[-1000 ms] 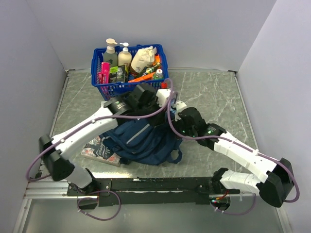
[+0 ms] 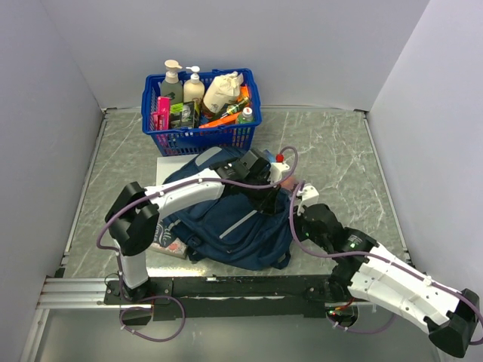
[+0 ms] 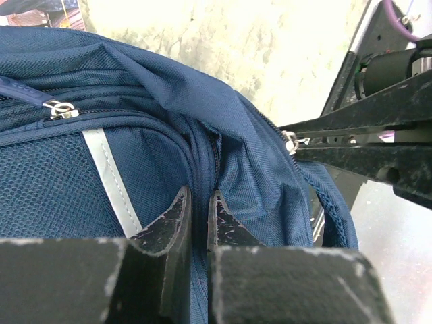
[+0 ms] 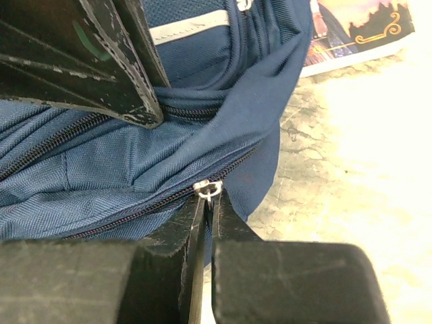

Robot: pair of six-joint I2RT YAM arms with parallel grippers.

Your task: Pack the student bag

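Note:
The navy student bag [image 2: 234, 234] lies on the worktop, with zips and a reflective strip showing. My left gripper is shut on a fold of the bag along a zip seam, near its right part in the top view. My right gripper is shut on the bag's zip pull [image 4: 208, 187], close beside the left gripper. In the left wrist view, the right gripper's black fingers reach in from the right to the zip.
A blue basket [image 2: 158, 132] full of bottles and packets stands at the back. A book [image 4: 358, 30] lies partly under the bag. The worktop [image 2: 347, 151] is clear at the right. Grey walls border both sides.
Compared with a second ago, both arms and the bag sit nearer the front; the left arm is lower.

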